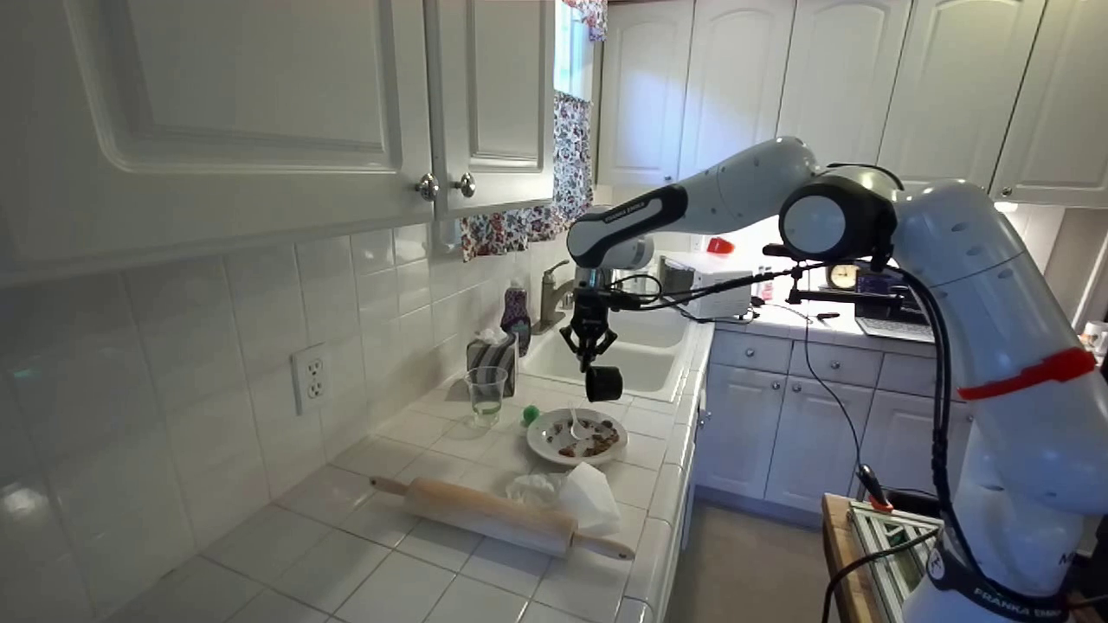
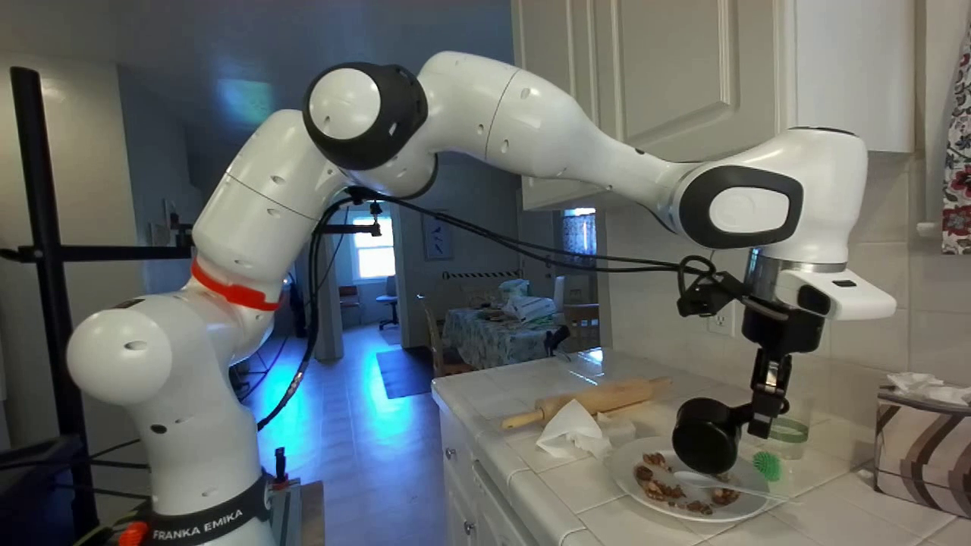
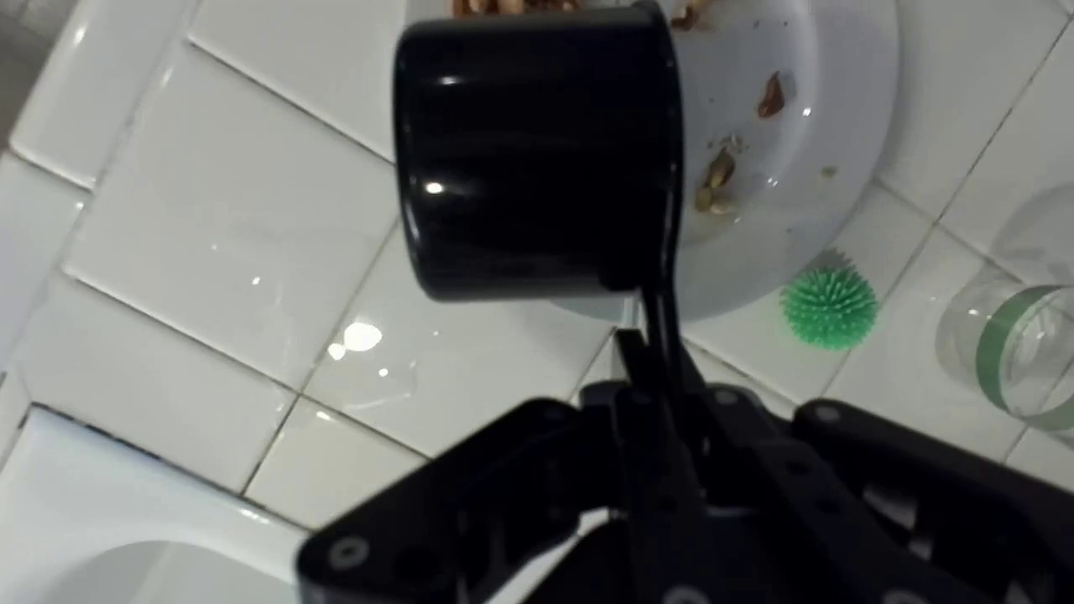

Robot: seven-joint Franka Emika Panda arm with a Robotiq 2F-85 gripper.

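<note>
A black measuring cup (image 3: 539, 161) with a thin handle hangs from my gripper, which is shut on that handle. In exterior view 1 the cup (image 1: 603, 384) is in the air above the far side of the white plate (image 1: 532, 445). The second exterior view has the cup (image 2: 706, 435) tilted on its side, over the plate (image 2: 628, 482). Brown nut pieces (image 2: 657, 487) lie on the plate with a clear plastic spoon (image 2: 760, 494). What the cup contains is hidden in the wrist view.
A green spiky ball (image 3: 829, 307) and a clear cup with a green band (image 3: 1017, 352) stand beside the plate. Elsewhere are a rolling pin (image 1: 488, 514), crumpled white paper (image 1: 589, 498), a tissue box (image 1: 492, 365) and the sink (image 1: 649, 369). Bare tile lies left of the rolling pin.
</note>
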